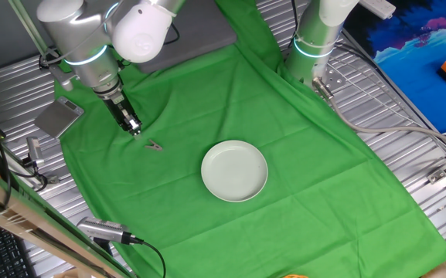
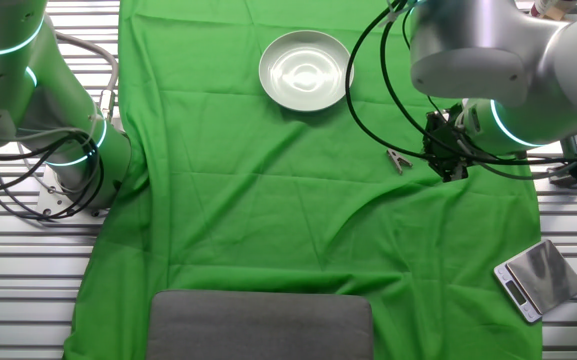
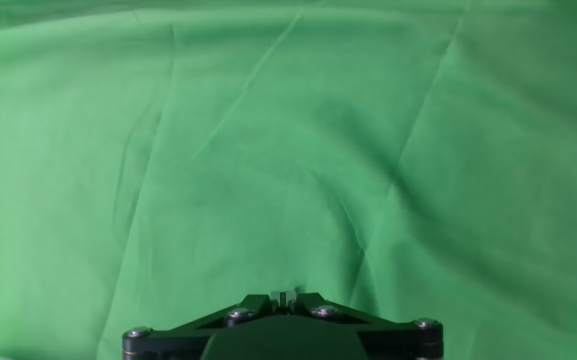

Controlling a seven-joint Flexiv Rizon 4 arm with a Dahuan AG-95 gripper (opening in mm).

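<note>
A small clip, pale and forked in shape, lies on the green cloth; exterior view 1 has the clip left of the plate, and exterior view 2 shows the same clip. My gripper is low over the cloth just beside the clip, apart from it. In the wrist view the fingertips of my gripper meet, with nothing visible between them; only bare cloth shows ahead. A round white plate rests on the cloth, empty.
A small scale sits at the cloth's edge behind my arm. The grey pad borders the cloth. My arm's base stands at the upper right. A metallic device with a cable is at the lower left. Cloth around the plate is clear.
</note>
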